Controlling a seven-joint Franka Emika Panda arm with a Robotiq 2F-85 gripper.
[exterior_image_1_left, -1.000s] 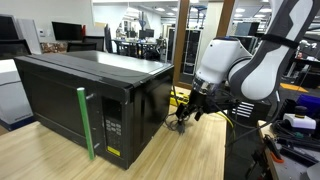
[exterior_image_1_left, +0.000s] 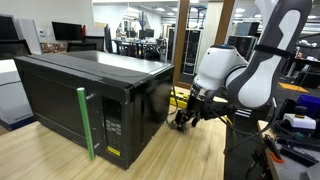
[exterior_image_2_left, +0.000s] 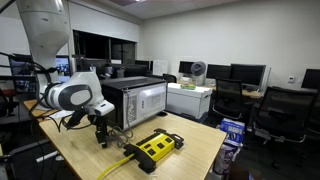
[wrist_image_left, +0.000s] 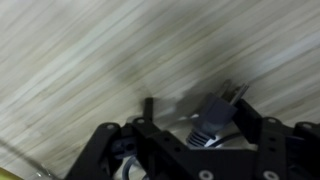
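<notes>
My gripper is low over the wooden tabletop in the wrist view, its fingers apart. A small dark object with a greyish end (wrist_image_left: 208, 120) lies between them, closer to the right finger (wrist_image_left: 246, 116); I cannot tell exactly what it is or whether that finger touches it. In exterior view 1 the gripper (exterior_image_1_left: 186, 121) is just past the near right corner of the black microwave (exterior_image_1_left: 90, 105). Exterior view 2 places the gripper (exterior_image_2_left: 103, 139) close to the table, left of the microwave's front (exterior_image_2_left: 145, 104).
A yellow-and-black device (exterior_image_2_left: 155, 148) with a yellow cable lies on the table to the gripper's right in exterior view 2. Dark loops of cable (exterior_image_2_left: 123, 134) are nearer. A green strip (exterior_image_1_left: 86, 123) stands against the microwave. Bare wood (exterior_image_1_left: 190, 155) extends in front.
The white arm has come down slightly and shifted a little to the left in exterior view 1. The microwave and green strip have stayed put.
</notes>
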